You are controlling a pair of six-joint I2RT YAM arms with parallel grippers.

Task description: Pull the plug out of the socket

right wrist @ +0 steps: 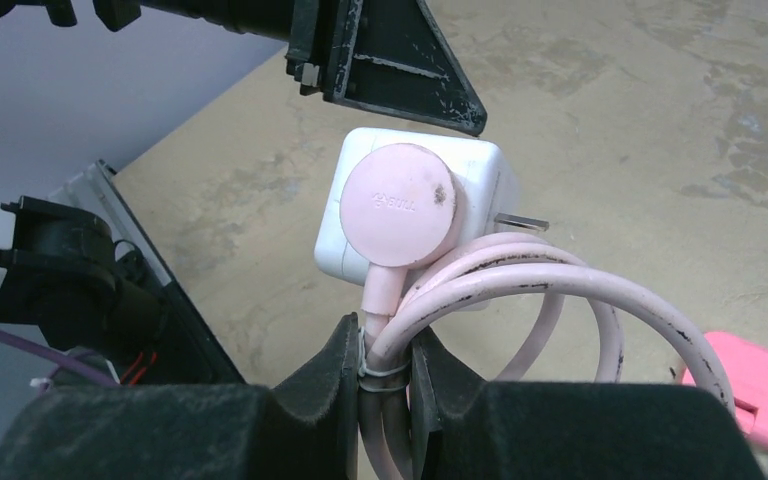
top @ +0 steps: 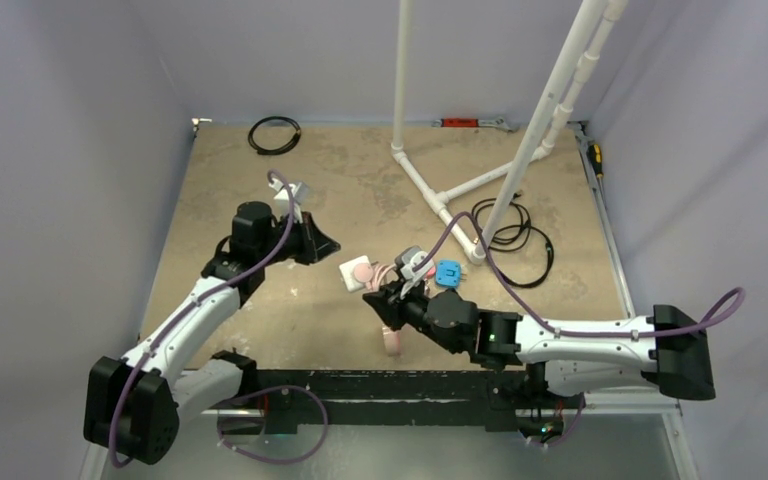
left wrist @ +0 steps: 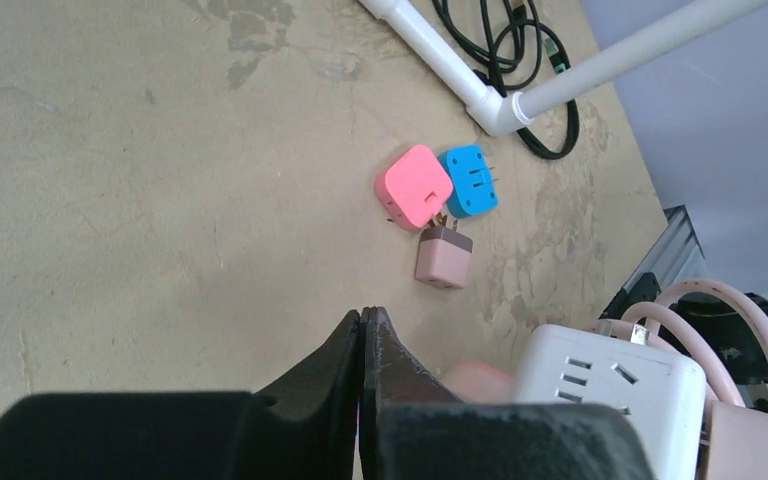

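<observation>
A white cube socket (right wrist: 495,180) hangs in the air with the round pink plug (right wrist: 397,205) seated against its face. The plug's pink cord (right wrist: 385,330) is bundled just below, and my right gripper is shut on that bundle. In the top view my right gripper (top: 380,308) stands low at the middle, the socket (top: 354,273) at its upper left. My left gripper (top: 332,247) is to the left of the socket, apart from it. In the left wrist view its fingertips meet with nothing between them, and the socket (left wrist: 610,385) lies outside them, to the right.
A pink adapter (left wrist: 415,187), a blue adapter (left wrist: 471,180) and a small pink charger (left wrist: 444,257) lie on the table. White pipes (top: 435,200) and a black cable (top: 545,255) occupy the back right. The left part of the table is mostly clear.
</observation>
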